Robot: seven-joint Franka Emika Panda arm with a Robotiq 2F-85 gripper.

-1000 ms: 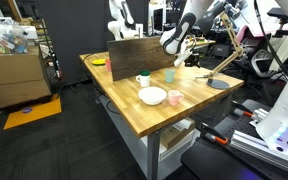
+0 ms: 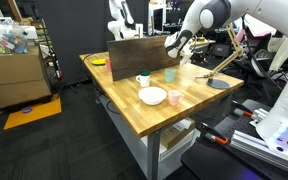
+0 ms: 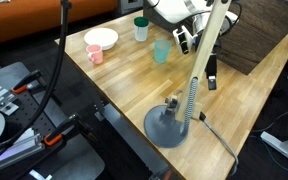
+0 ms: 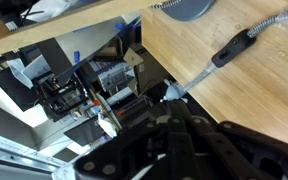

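Past the far side of the lamp, low over the table (image 3: 134, 90), is my gripper (image 3: 212, 80) in exterior view 2. The lamp pole partly covers the arm there. Dark gripper parts (image 4: 209, 143) fill the lower middle of the wrist view; the fingers look shut, and nothing shows between them. A black switch (image 4: 233, 48) on the lamp cord lies on the wood beyond them. On the table stand a teal cup (image 3: 162, 50), a pink mug (image 3: 95, 54), a white bowl (image 3: 101, 39) and a green-and-white cup (image 3: 141, 28).
The lamp's round grey base (image 3: 166, 126) stands near the table's front edge, with its pole rising beside my arm. Its cord (image 3: 222, 140) runs over the right part of the tabletop. A brown panel (image 2: 136, 57) borders the back. Bare wood lies between cups and lamp.
The arm's elbow has come down into view at the upper right of exterior view 1, and the arm now reaches across that corner. The cups, mug and bowl have stayed in place.
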